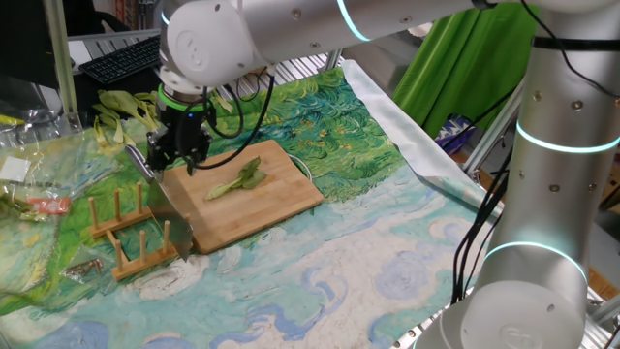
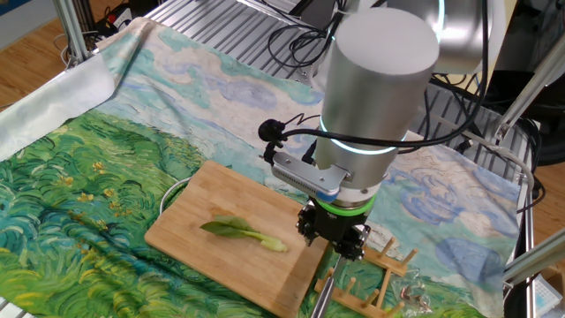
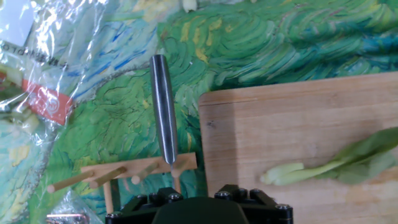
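A knife stands in the wooden rack, its silver handle (image 3: 163,109) leaning up and out and its broad blade (image 1: 170,208) between the pegs and the cutting board. My black gripper (image 1: 176,163) hangs above the board's edge on the rack side, close to the handle but apart from it in the wrist view. Its finger parts are spread, so it looks open, with nothing seen between them; the fingertips are hard to make out. On the wooden cutting board (image 2: 196,240) lies a leafy green vegetable (image 2: 238,228). The wooden rack (image 1: 145,264) has several upright pegs.
Clear plastic packaging (image 1: 39,160) lies left of the rack, and more greens (image 1: 121,105) lie behind it. A small wrapped item (image 1: 85,269) sits beside the rack. The painted cloth in front of the board is free.
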